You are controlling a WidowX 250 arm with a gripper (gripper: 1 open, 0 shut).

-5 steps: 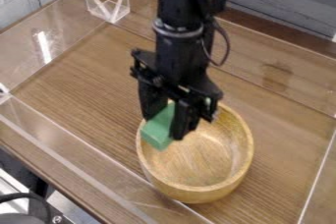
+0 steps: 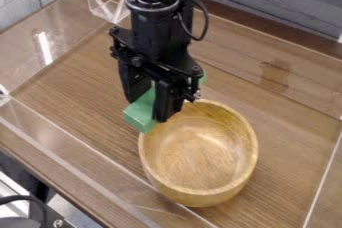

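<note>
My black gripper (image 2: 144,107) hangs from the arm in the middle of the camera view, over the left rim of a round light-wooden bowl (image 2: 201,162). A green block (image 2: 142,114) shows just below the gripper, at the bowl's upper-left edge. Whether the fingers grip it is hard to tell, as the gripper partly covers it. More green shows behind the arm on the right.
The wooden table (image 2: 60,112) is mostly clear to the left and right. A light edge with darker ground beyond runs along the back.
The arm and gripper have risen and shifted back from over the bowl, with the green block moving up alongside the gripper.
</note>
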